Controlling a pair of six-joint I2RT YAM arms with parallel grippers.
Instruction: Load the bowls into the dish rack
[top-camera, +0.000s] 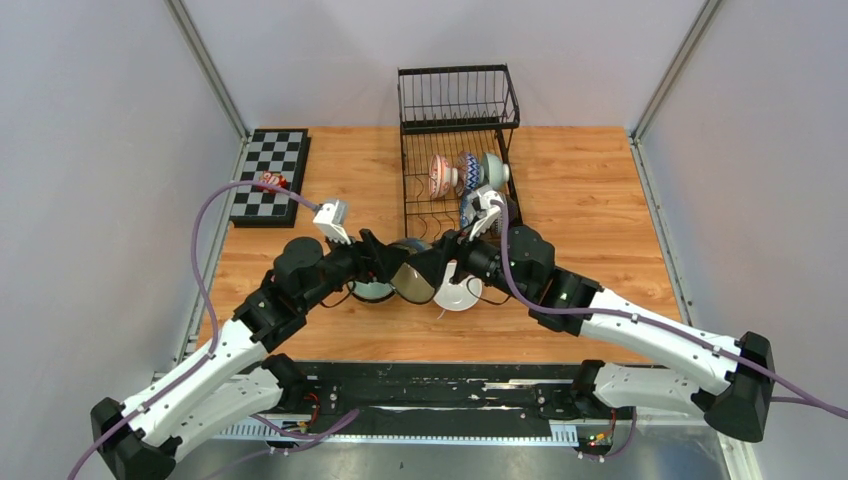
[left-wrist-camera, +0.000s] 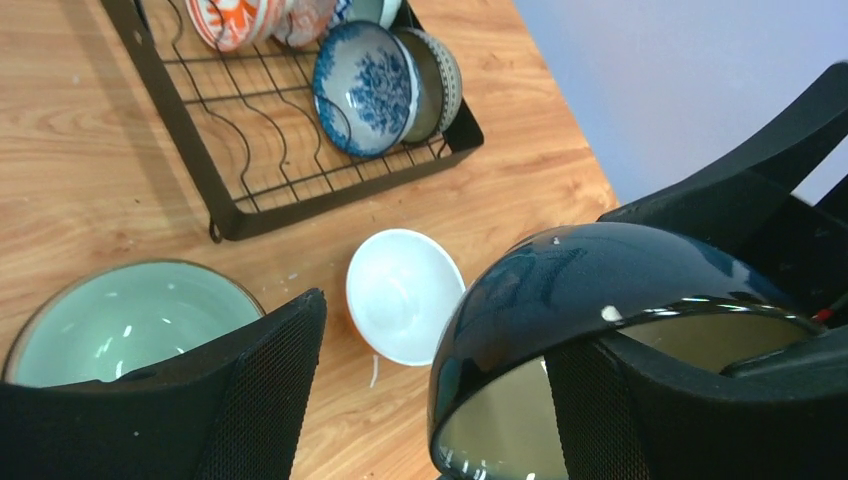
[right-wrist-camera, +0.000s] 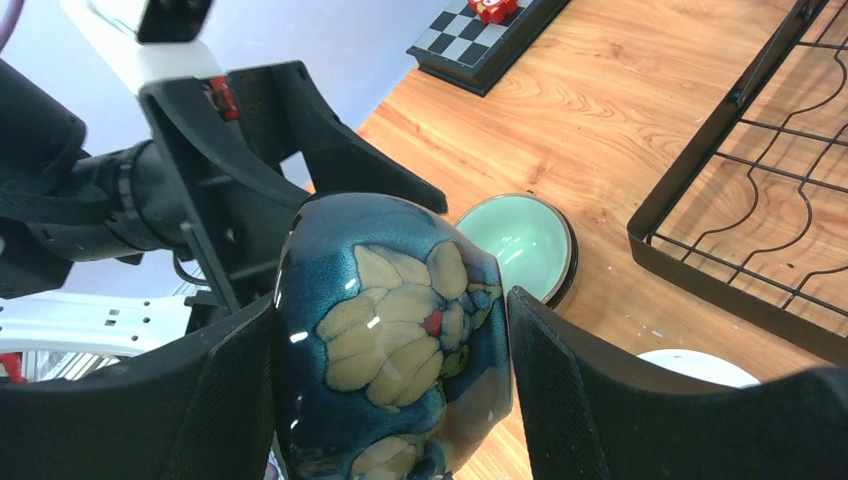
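A dark blue bowl with a flower pattern (right-wrist-camera: 390, 330) is held up between both grippers at the centre. My right gripper has a finger on either side of it. My left gripper stands open, one finger reaching into the bowl's mouth, the other outside it. A celadon bowl (left-wrist-camera: 130, 320) and a white bowl (left-wrist-camera: 405, 295) stand on the table in front of the dish rack (top-camera: 420, 205). In the rack, several patterned bowls (top-camera: 440, 175) stand on their sides toward the right.
A chessboard (top-camera: 265, 160) with a red item lies at the back left. The rack's left and front part is empty. Bare wood (top-camera: 580, 200) lies to the right of the rack.
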